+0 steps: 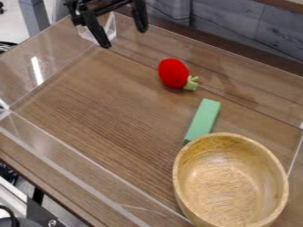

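Observation:
My gripper [120, 30] is high at the top left, its two black fingers spread open with nothing seen between them. A red strawberry-like object [174, 73] with a green top lies on the wooden table [95, 124], below and to the right of the gripper and apart from it. A light green block [203, 120] lies farther toward the front right. A large round wooden bowl [229, 183] fills the lower right.
Something clear or white [90, 33] sits behind the gripper at the top left, partly hidden. A raised clear plastic edge borders the back right. The left and middle of the table are bare.

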